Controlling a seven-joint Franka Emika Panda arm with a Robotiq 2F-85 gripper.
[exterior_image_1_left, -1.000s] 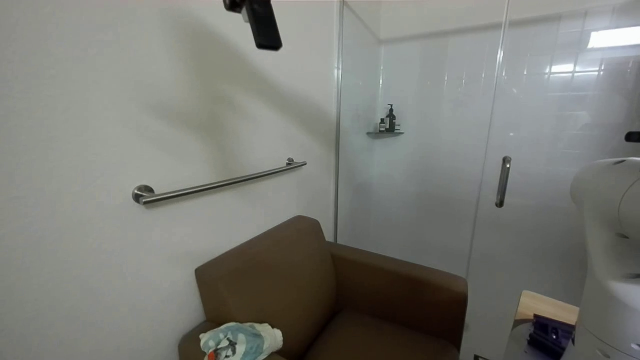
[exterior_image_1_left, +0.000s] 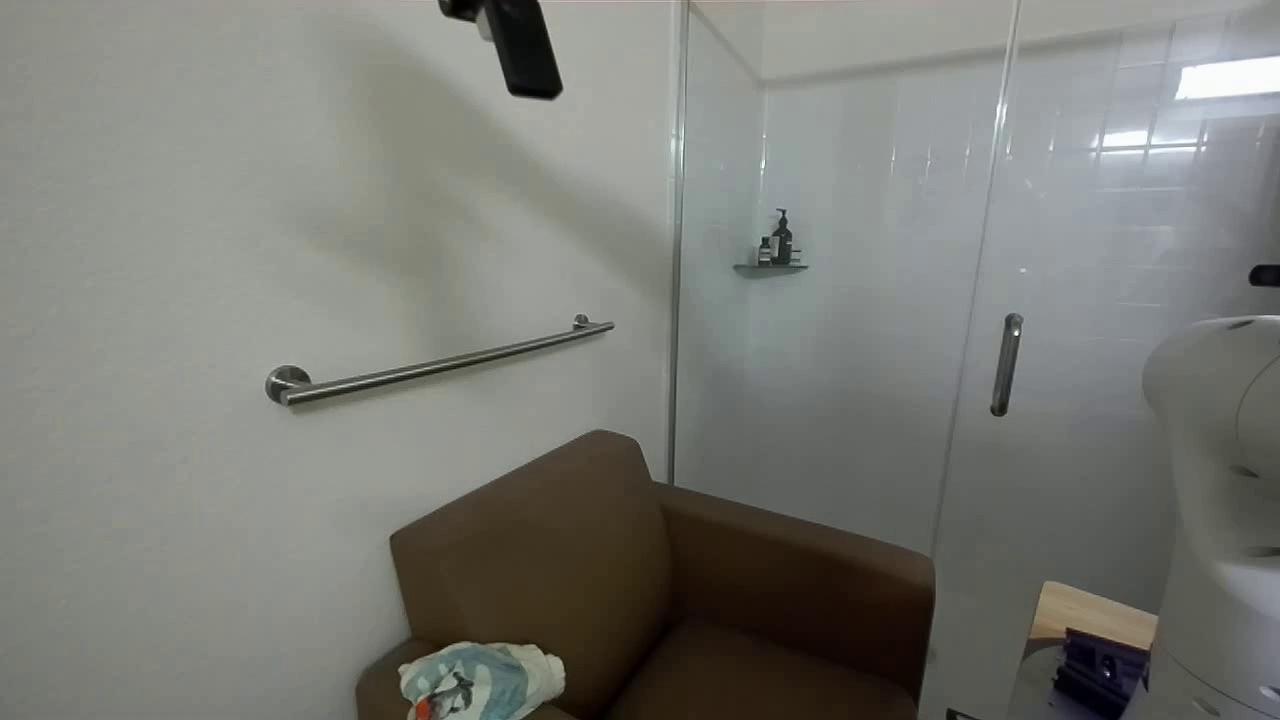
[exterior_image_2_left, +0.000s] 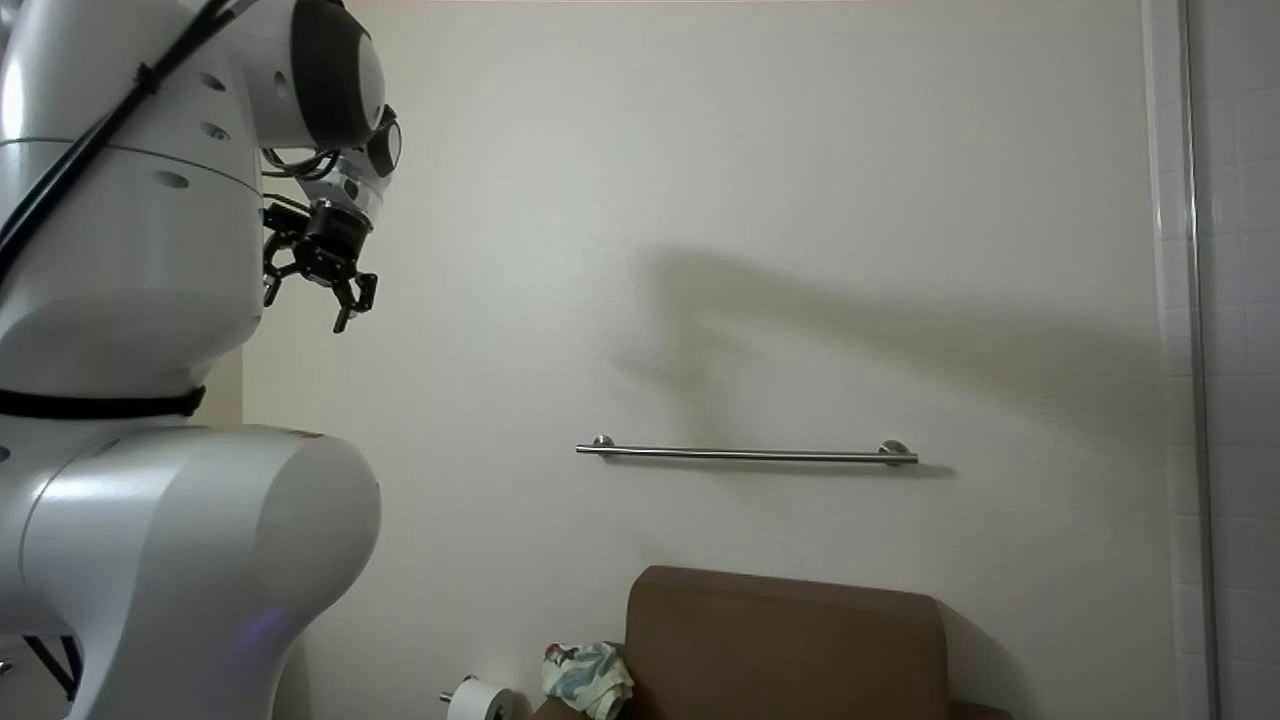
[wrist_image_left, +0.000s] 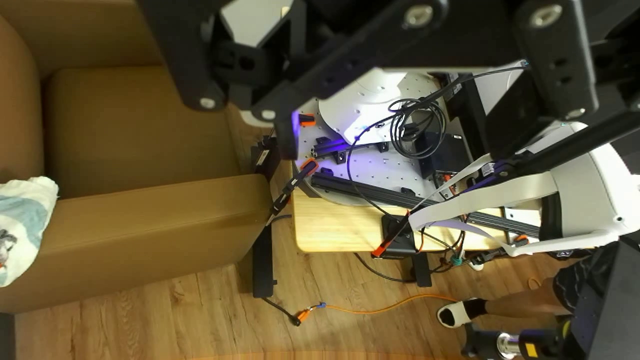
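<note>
High up beside the white arm, my gripper (exterior_image_2_left: 306, 310) stands open with its black fingers spread apart and only air between them. Its dark fingers also reach in from the top of the wrist view. A crumpled white-and-blue patterned cloth (exterior_image_1_left: 482, 682) lies on one armrest of the brown armchair (exterior_image_1_left: 540, 540). The same cloth (wrist_image_left: 24, 228) appears at the left edge of the wrist view, well away from the fingers. In exterior view 1 only a black finger (exterior_image_1_left: 528, 54) shows at the top edge.
A metal towel bar (exterior_image_2_left: 744, 454) is fixed to the wall above the chair. The glass shower door has a handle (exterior_image_1_left: 1006, 364). Cables (wrist_image_left: 418, 129) and a wooden tabletop (wrist_image_left: 336, 231) surround the robot base. A person's foot (wrist_image_left: 454, 314) is on the floor.
In exterior view 1 the black gripper part at the top has shifted very slightly left. The cloth and chair have not moved.
</note>
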